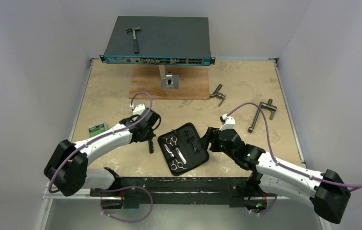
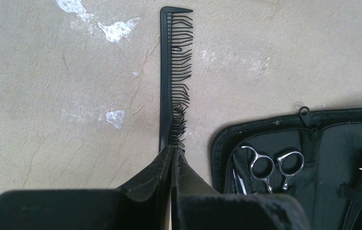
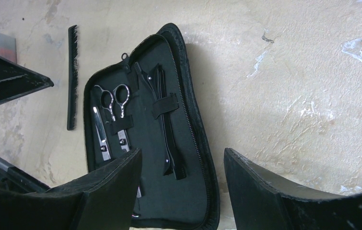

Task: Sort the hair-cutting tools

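Observation:
A black comb lies flat on the table, left of the black zip case (image 1: 200, 160); it stands out clearly in the right wrist view too. My left gripper is shut with nothing seen between its fingers, its tips overlapping the comb's near end in its own view. In the right wrist view a gap separates the left fingers from the comb. Inside the open case are silver scissors (image 3: 121, 98) and a dark, long tool (image 3: 168, 139) under a strap. Over the case's right side, my right gripper stands open and empty.
A green-and-white box (image 1: 97, 129) sits left of the left arm. Metal tools (image 1: 218, 94) lie at the right rear. A hammer (image 1: 134, 40) rests on the rack unit (image 1: 169, 36). Table right of the case is clear.

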